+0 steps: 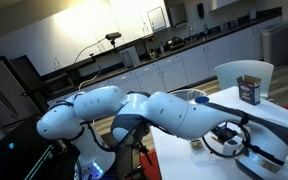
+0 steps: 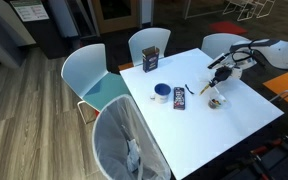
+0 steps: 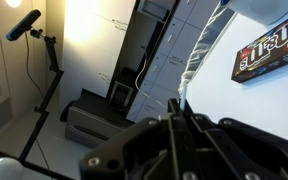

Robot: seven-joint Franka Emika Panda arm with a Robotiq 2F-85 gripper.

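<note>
My gripper appears shut on a thin, pale stick-like object (image 3: 197,62), which points up and away from the fingertips in the wrist view. In exterior view 2 the gripper (image 2: 212,85) is low over the white table, and a yellowish strip (image 2: 204,91) shows beside it. A small jar (image 2: 215,103) stands close by on the table. The brown candy box (image 3: 269,50) lies beyond the fingers, with a white cup (image 3: 264,8) past it. What the far end of the stick touches is unclear.
A dark upright box (image 1: 249,90) stands towards the back of the table. A blue-and-white mug (image 2: 163,93) sits near the table's bin-side edge, by a large grey bin (image 2: 129,140). White chairs (image 2: 92,75) surround the table. Its front portion is largely bare.
</note>
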